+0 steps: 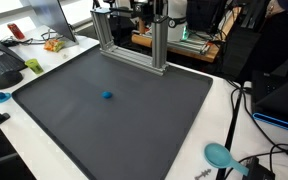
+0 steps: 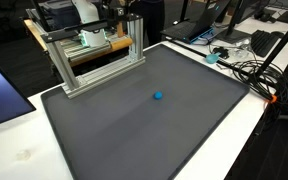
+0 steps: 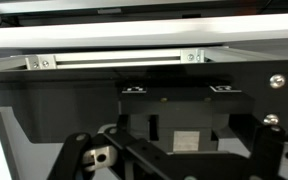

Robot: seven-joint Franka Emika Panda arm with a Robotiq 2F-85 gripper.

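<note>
My gripper stands open at the bottom of the wrist view, its dark fingers spread wide. A dark block with a pale square patch (image 3: 186, 141) shows in the space between them; whether the fingers touch it, I cannot tell. Behind runs a long black panel (image 3: 74, 118) with bright screws at its right end. A small blue object (image 1: 107, 95) lies alone on the grey mat (image 1: 134, 130). Exterior view 2 also has this blue object (image 2: 158, 96), well apart from the metal frame. It does not appear in the wrist view.
An upright aluminium frame (image 2: 106, 77) stands at the mat's edge. Most of the mat is bare. A teal round item (image 1: 220, 155) and dark cables lie beside it. A laptop (image 2: 189, 27) sits beyond the mat, and several small items rest at the far left of exterior view 1.
</note>
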